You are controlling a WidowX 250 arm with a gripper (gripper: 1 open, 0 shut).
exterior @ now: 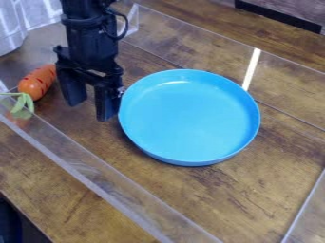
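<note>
My black gripper (90, 95) hangs low over the wooden table, open, with its fingertips close to the tabletop. It is between an orange carrot (37, 84) with pale green leaves, lying at the left, and a large blue plate (188, 119) at the centre right. Nothing shows between its fingers. The right side of the gripper is very near the plate's left rim; whether it touches cannot be told.
Clear plastic strips or walls edge the wooden table (203, 199) along the left and right. A pale, glossy object sits at the top left corner. The table is bare behind and in front of the plate.
</note>
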